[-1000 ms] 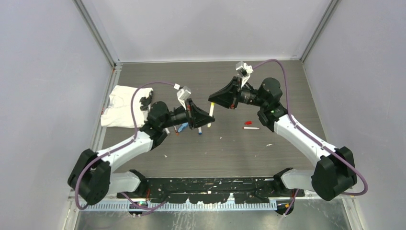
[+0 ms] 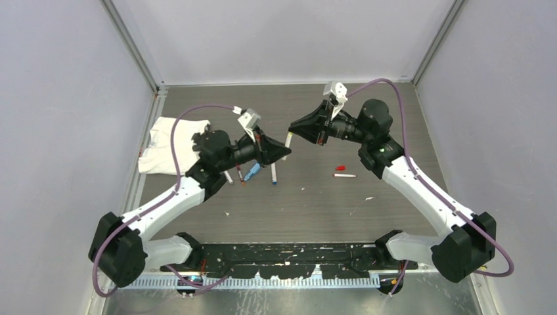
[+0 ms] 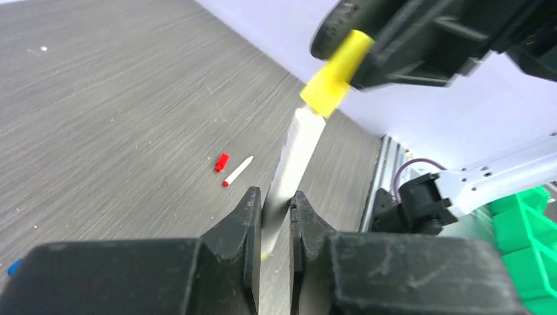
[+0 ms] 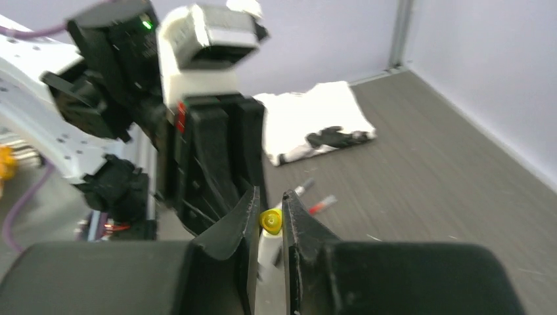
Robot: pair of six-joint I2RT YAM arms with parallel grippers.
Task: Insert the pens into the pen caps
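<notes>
A white pen (image 3: 293, 159) stands tilted between the fingers of my left gripper, which is shut on it. At its upper end sits a yellow cap (image 3: 335, 75), in line with the pen; a narrow pale band shows between cap and white barrel. My right gripper has its fingertips a little apart, with the yellow cap's end (image 4: 270, 221) showing in the narrow gap; whether they press on it cannot be told. From above, the cap (image 2: 289, 134) is right at the right gripper's tips.
A red cap (image 2: 340, 168) and a white pen (image 2: 345, 175) lie right of centre. Near the left gripper lie a blue-ended pen (image 2: 274, 174) and a blue object (image 2: 252, 172). A white cloth (image 2: 169, 144) lies at the left; the front middle is clear.
My left gripper has moved slightly left with the pen over the last second. The right arm has shifted only slightly.
</notes>
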